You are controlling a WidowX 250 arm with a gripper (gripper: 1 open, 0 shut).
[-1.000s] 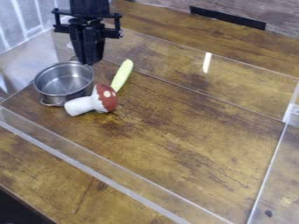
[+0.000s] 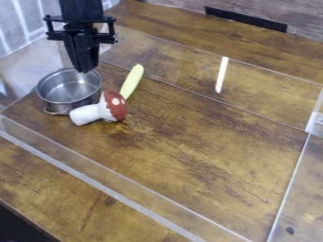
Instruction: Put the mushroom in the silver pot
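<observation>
The toy mushroom [image 2: 110, 106], with a red white-spotted cap and a white stem [image 2: 86, 115], lies on its side on the wooden table. It sits at the near right of the silver pot [image 2: 51, 97], close to its rim; whether they touch is hard to tell. The visible inside of the pot looks empty. My black gripper [image 2: 85, 66] hangs over the pot's far side, above and behind the mushroom and apart from it. Its fingers point down, too small and dark to show how far apart they are.
A pale green elongated toy [image 2: 132, 81] lies just behind the mushroom. Farther right is a thin white strip [image 2: 222, 75] on the table. Clear walls edge the left side and right side. Bare table [image 2: 190, 142] fills the middle and front.
My gripper has shifted left by a small amount, staying over the far side of the pot. The mushroom, pot and green toy have not moved.
</observation>
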